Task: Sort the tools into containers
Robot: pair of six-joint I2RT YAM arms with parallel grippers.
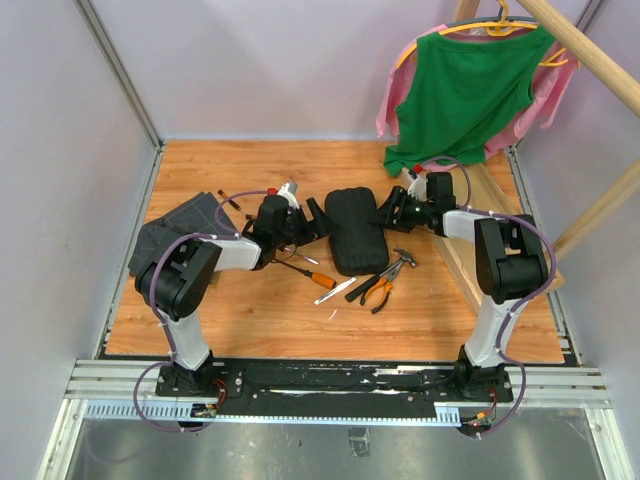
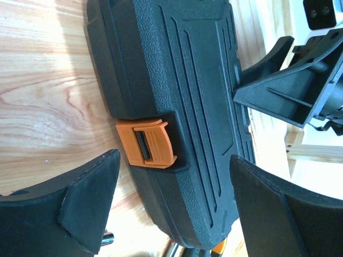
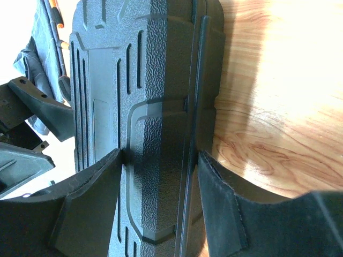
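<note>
A closed black tool case (image 1: 356,230) lies lengthwise near the middle of the wooden table. An orange latch (image 2: 146,143) shows on its left side. My left gripper (image 1: 325,220) is at that side, part open, with the latch between its fingers in the left wrist view. Across the case, my right gripper is part open over the opposite edge, one finger by the lid and the other by the side wall; I cannot tell whether they press on it. Below the case lie a hammer (image 1: 404,257), orange pliers (image 1: 383,286) and an orange-handled screwdriver (image 1: 322,280).
A dark folded cloth lies at the left, partly under my left arm. To the right, a wooden clothes rack (image 1: 487,205) carries a green top (image 1: 465,95). The table's front stretch is clear.
</note>
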